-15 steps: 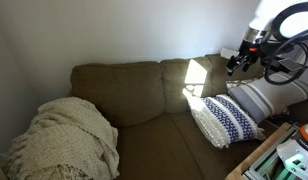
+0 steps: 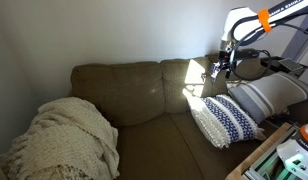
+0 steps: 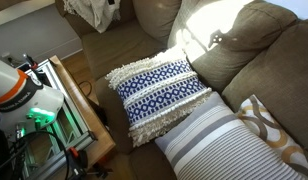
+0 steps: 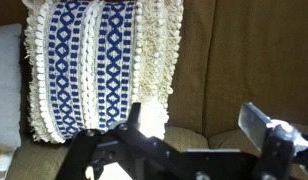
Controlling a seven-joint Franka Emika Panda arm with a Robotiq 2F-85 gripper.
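My gripper (image 2: 222, 72) hangs in the air in front of the sofa's backrest in exterior view 1. Its fingers stand wide apart in the wrist view, the gripper being open with only brown upholstery in the gap. A blue-and-white patterned pillow with cream fringe (image 3: 159, 92) leans on the sofa seat. In the wrist view this pillow (image 4: 89, 65) fills the left side, beyond the left finger, and does not appear to be touched. The gripper is out of sight in exterior view 2.
A grey striped pillow (image 3: 229, 150) and a tan-patterned pillow (image 3: 272, 130) lie beside the blue one. A cream knitted throw (image 2: 64, 140) covers the sofa's left end. The middle of the brown sofa (image 2: 144, 145) is bare. The wooden table edge (image 3: 82, 110) borders the arm's base.
The arm has swung back and to the left in exterior view 1, carrying the gripper leftward toward the backrest. Pillows and throw stay where they were.
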